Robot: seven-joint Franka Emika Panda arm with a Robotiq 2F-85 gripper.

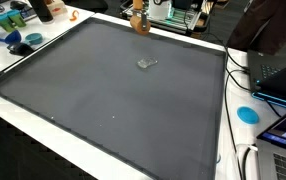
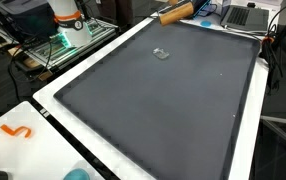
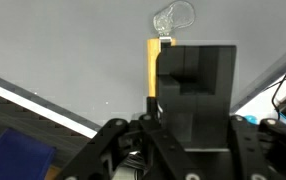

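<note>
A dark block (image 3: 195, 85) with an orange-brown strip (image 3: 153, 65) along one side fills the middle of the wrist view. My gripper is shut on it, with black finger parts at both sides. From outside it looks like an orange-brown block, near the top edge in exterior view 1 (image 1: 140, 22) and tilted in exterior view 2 (image 2: 176, 13). The gripper itself is mostly cut off there. A small clear object (image 1: 147, 63) lies flat on the grey mat (image 1: 103, 95), also visible beyond the block in the wrist view (image 3: 173, 15).
Most of the mat is bare. Several blue and dark items, including a blue bowl (image 1: 33, 38), stand off its left edge. A blue disc (image 1: 248, 115) and laptops (image 1: 281, 155) lie at the right. An orange piece (image 2: 16, 131) rests on the white table.
</note>
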